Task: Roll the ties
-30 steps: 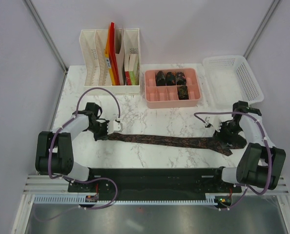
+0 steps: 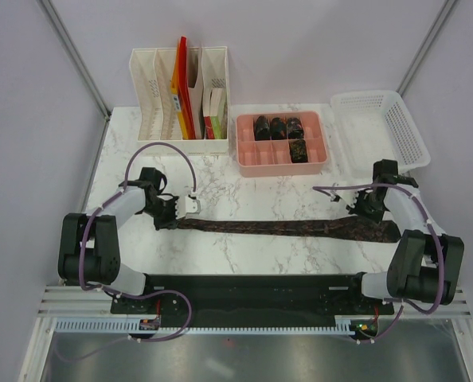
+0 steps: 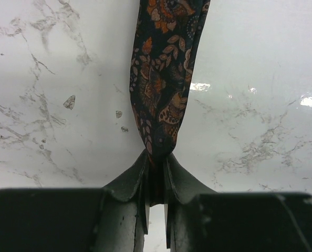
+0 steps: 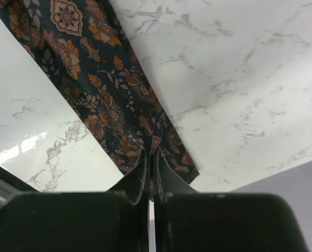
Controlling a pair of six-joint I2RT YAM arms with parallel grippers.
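Note:
A long dark tie (image 2: 268, 228) with an orange and tan floral print stretches flat across the marble table. My left gripper is shut on its narrow end, with the tip between the fingers in the left wrist view. At the wide end on the right, my right gripper sits with fingertips shut over the cloth (image 4: 114, 105); whether any fabric is pinched between them I cannot tell. The wide part shows some lengthwise folds.
Behind the tie stand a pink divided box (image 2: 281, 169) with several dark rolls, a white file holder (image 2: 153, 72) with folders at back left, and a white basket (image 2: 364, 127) at back right. The marble in front of the box is clear.
The right arm shifted slightly back over the last second; the tie's wide end now lies straighter. The left arm is essentially still.

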